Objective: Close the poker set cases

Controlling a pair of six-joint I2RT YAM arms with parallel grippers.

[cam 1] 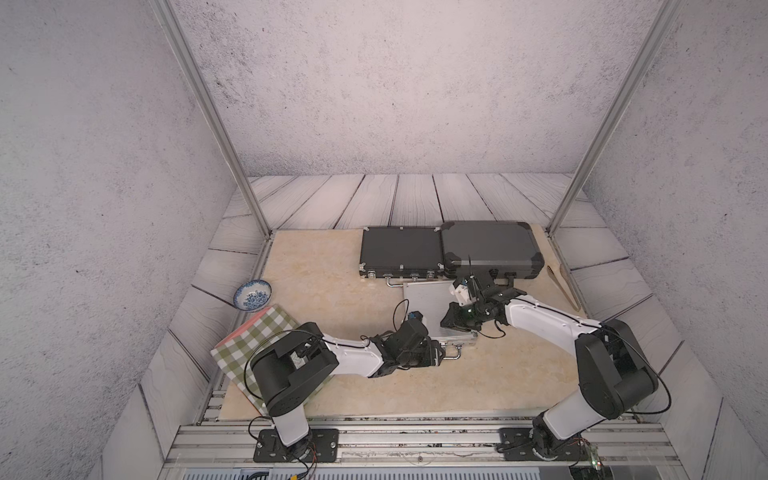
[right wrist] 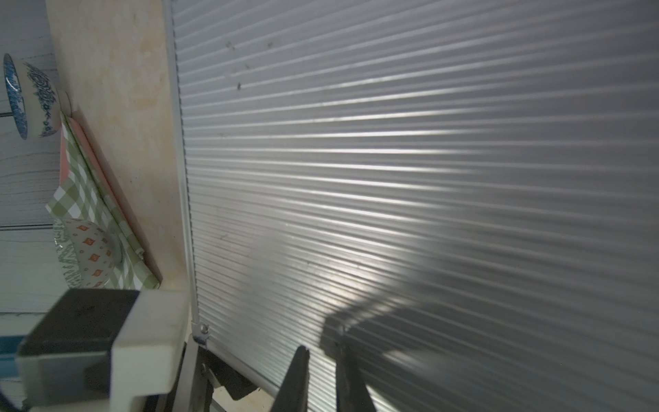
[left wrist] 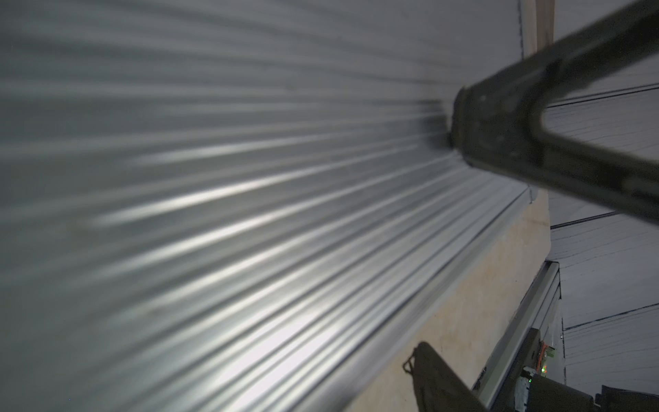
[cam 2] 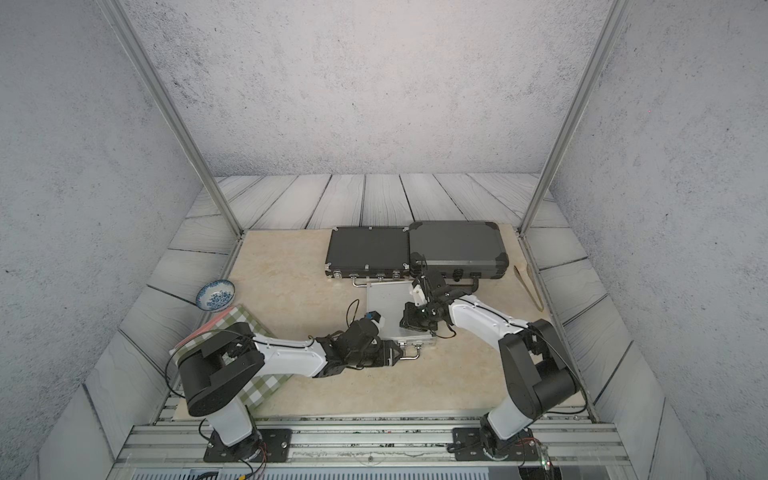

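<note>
A silver ribbed case lies front centre, its lid down and its handle toward the front. Two dark cases, black and grey, sit closed behind it. My left gripper is open at the silver case's front edge by the latches; its ribbed surface fills much of the left wrist view. My right gripper is shut, low over the silver lid; whether anything sits between its fingers is unclear.
A blue-patterned bowl and checked cloth lie at the left. A wooden utensil lies at the far right. The table's back left is clear.
</note>
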